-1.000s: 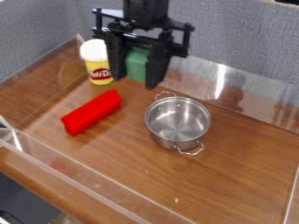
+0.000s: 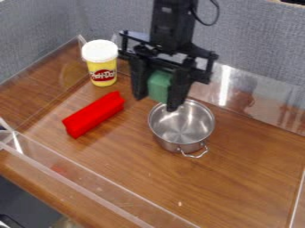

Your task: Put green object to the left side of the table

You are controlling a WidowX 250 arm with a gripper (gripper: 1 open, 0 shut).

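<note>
The green object (image 2: 158, 86) is held between the dark fingers of my gripper (image 2: 159, 93), which is shut on it. Part of the green surface is hidden behind the fingers. Gripper and object appear just left of the pot's rim, overlapping its upper left part in the view. How high the object is above the table is hard to tell.
A metal pot (image 2: 184, 132) with wire handles stands right of centre. To the left lies a red object (image 2: 93, 115), and behind it stands a yellow Play-Doh can (image 2: 100, 64) with a white lid. Bare wooden table (image 2: 143, 183) spreads across the front.
The gripper and green object have come forward from the back of the table, lower in the view and slightly right. The pot, red object and can have not moved.
</note>
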